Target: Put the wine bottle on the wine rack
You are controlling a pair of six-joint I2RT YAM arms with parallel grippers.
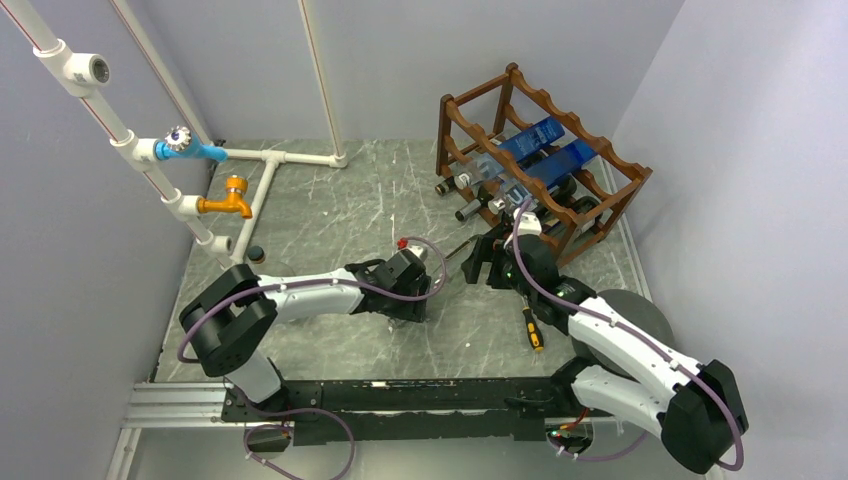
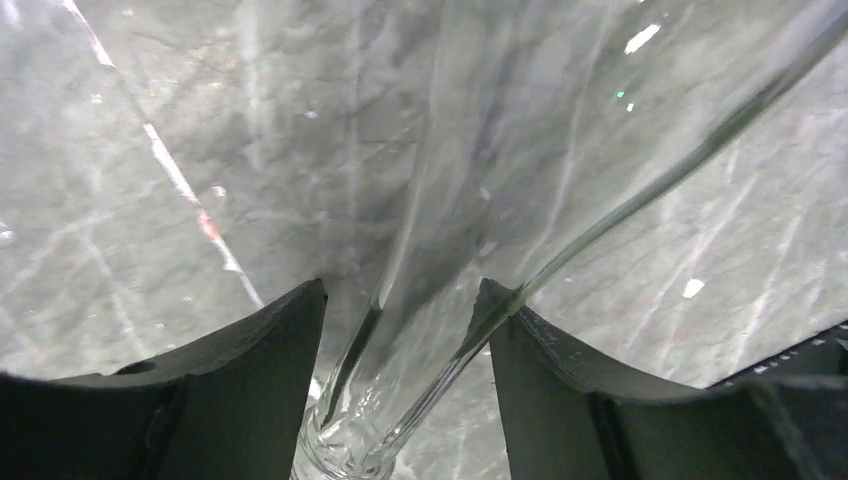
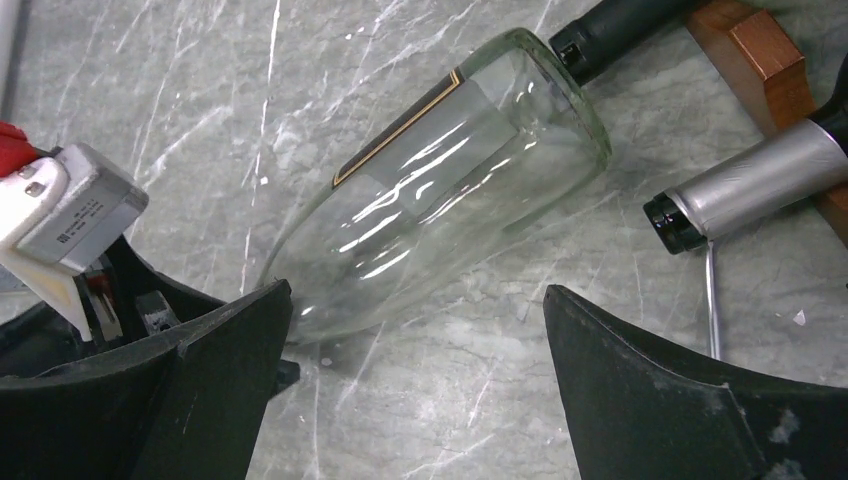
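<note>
A clear glass bottle [image 3: 450,170] lies on the marble counter; in the top view it is mostly hidden under my left arm. In the left wrist view its narrow end runs between the fingers of my left gripper, which stand part open around it; whether they touch it is unclear. My right gripper stands open above and beside the bottle, nothing clearly held. The wooden wine rack [image 1: 548,100] at the back right holds several bottles.
A white pipe frame with a blue tap [image 1: 190,148] and orange tap [image 1: 225,205] stands on the left. A screwdriver [image 1: 532,330] lies right of centre, near a grey round object [image 1: 625,325]. Back-centre counter is clear.
</note>
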